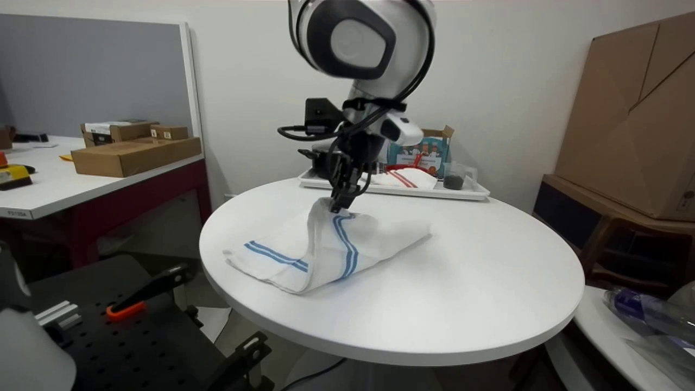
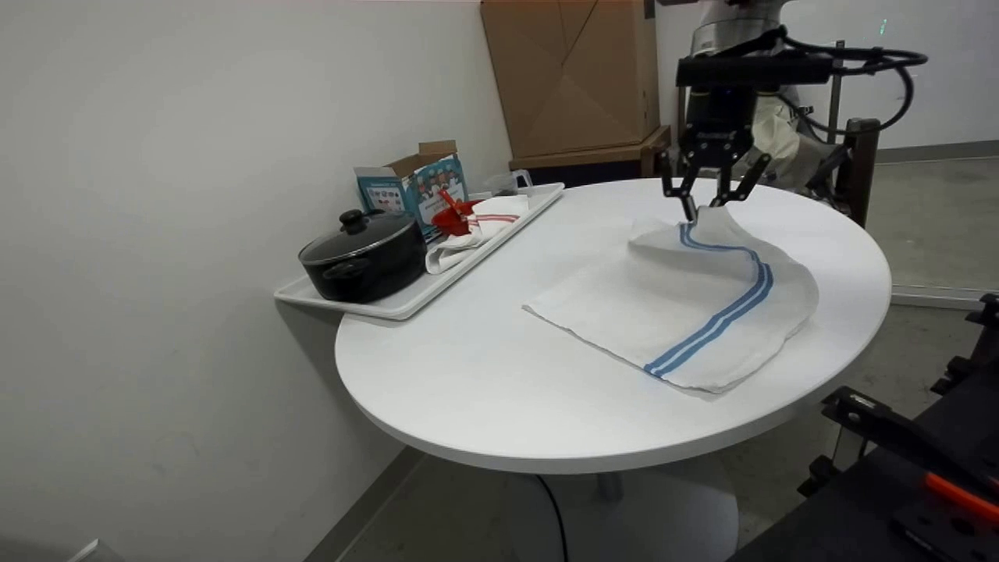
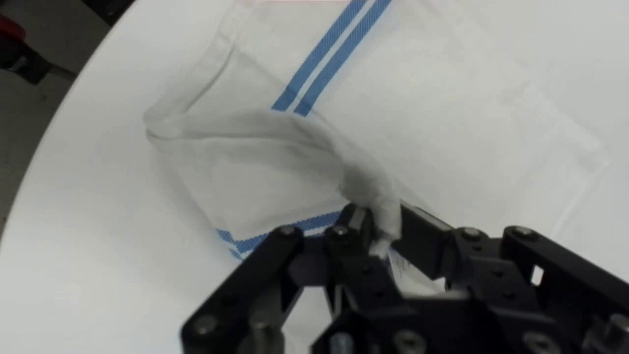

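A white towel with blue double stripes [image 1: 348, 246] lies partly spread on the round white table [image 1: 469, 287]. One part of it is lifted into a fold, and my gripper [image 1: 337, 207] is shut on that raised cloth. In the wrist view a bunched ridge of the towel [image 3: 377, 200] runs in between the dark fingers. From the other side, in exterior view 2, the gripper [image 2: 704, 215] stands low over the towel [image 2: 637, 290], whose near portion rests flat on the table.
Along the wall sits a white tray [image 2: 421, 301] with a black lidded pot [image 2: 365, 257], a red-striped cloth [image 2: 496, 211], a red item and an open blue box [image 2: 435, 183]. Bare tabletop stretches to the right in exterior view 1.
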